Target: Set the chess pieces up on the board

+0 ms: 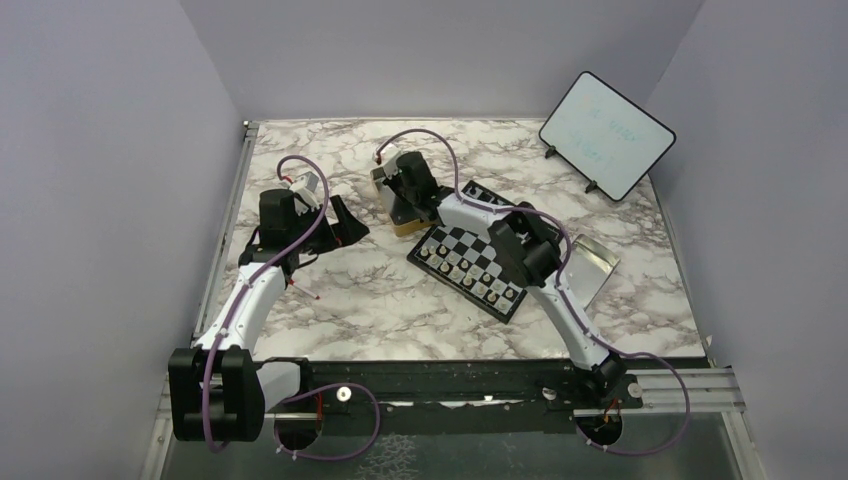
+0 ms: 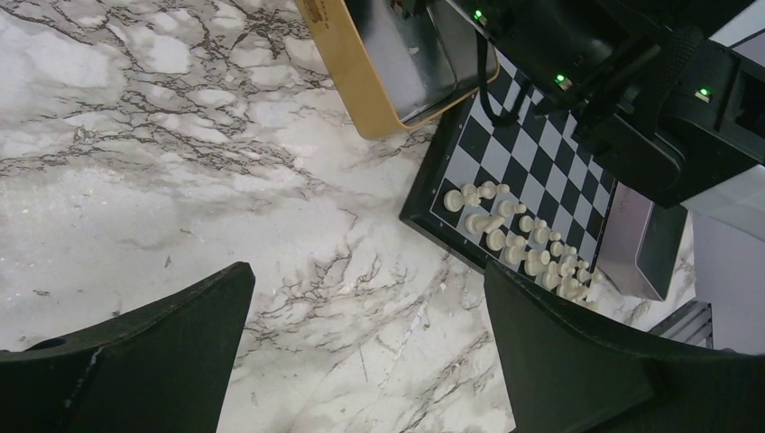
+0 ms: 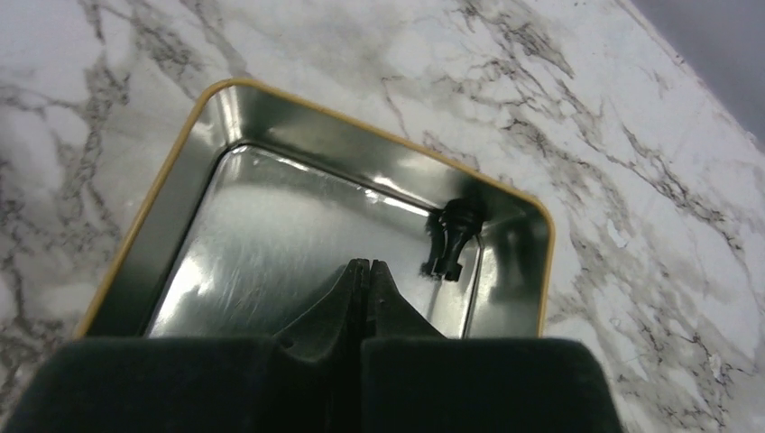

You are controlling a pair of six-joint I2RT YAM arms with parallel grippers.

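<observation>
One black chess piece [image 3: 461,227] lies in the corner of the metal tray [image 3: 343,133], against its walls in the right wrist view. My right gripper is over the tray with its fingertips together and nothing between them; the piece is outside them, to the right and farther off. The chessboard [image 1: 462,243] lies right of the tray, with several white pieces [image 1: 464,266] standing along its near side. Much of its far side is hidden under my right arm. Left of the tray, above bare table, my left gripper stands wide open and empty.
A second metal tray [image 1: 590,268] sits right of the board, partly covered by the right arm. The whiteboard [image 1: 607,135] stands at the back right. A pen [image 1: 304,290] lies near the left arm. Bare marble fills the front middle.
</observation>
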